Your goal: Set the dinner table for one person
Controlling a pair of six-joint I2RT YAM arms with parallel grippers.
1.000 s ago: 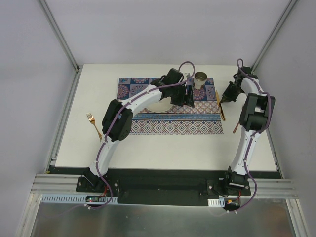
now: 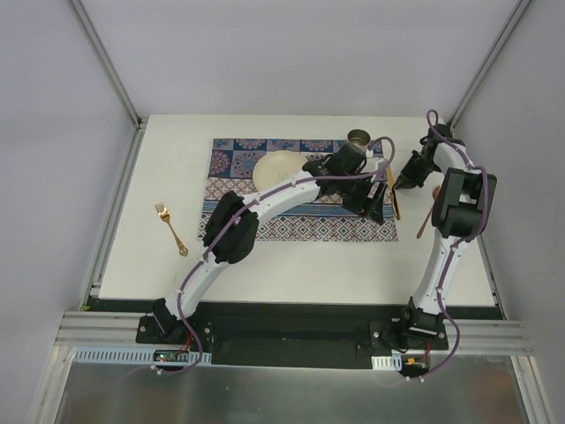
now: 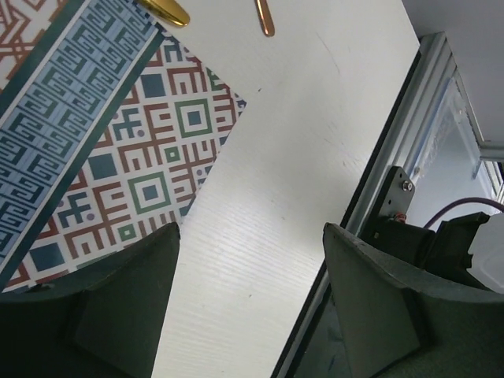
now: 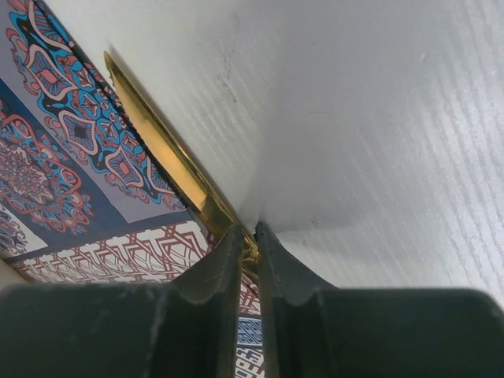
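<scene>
A patterned placemat [image 2: 300,228] holds a cream plate [image 2: 274,170] and a metal cup [image 2: 358,138], both near its back. A gold knife [image 4: 169,153] lies along the mat's right edge, where my right gripper has its fingertips close together at the knife's lower part; whether it grips it is unclear. My left gripper [image 2: 371,208] is over the right part of the mat, its fingers apart with nothing between them in the left wrist view. A gold fork [image 2: 172,227] lies left of the mat; another slim utensil [image 2: 425,221] lies to the right.
The white table is clear along the front of the mat [image 2: 247,274]. In the left wrist view, the table's edge and the metal rail [image 3: 384,181] are at the right, near the other arm's base.
My left gripper has moved right and toward the front from near the plate, uncovering more of it. The right gripper has barely moved.
</scene>
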